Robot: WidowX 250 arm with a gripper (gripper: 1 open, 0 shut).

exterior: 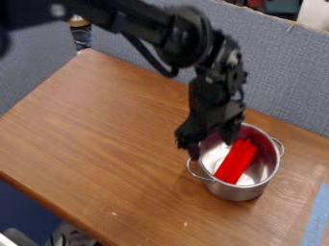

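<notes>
My black gripper [211, 134] hangs over the left and back part of a steel pot [251, 192], its fingers open and reaching down by the pot's rim. A long red object [236, 161] lies inside the pot; its upper end is near the gripper. Whether either fingertip is inside the pot is hard to tell.
The wooden table [103, 144] is clear to the left and front of the pot. A padded grey wall runs along the back. A pale blue strip [315, 216] lies at the right edge.
</notes>
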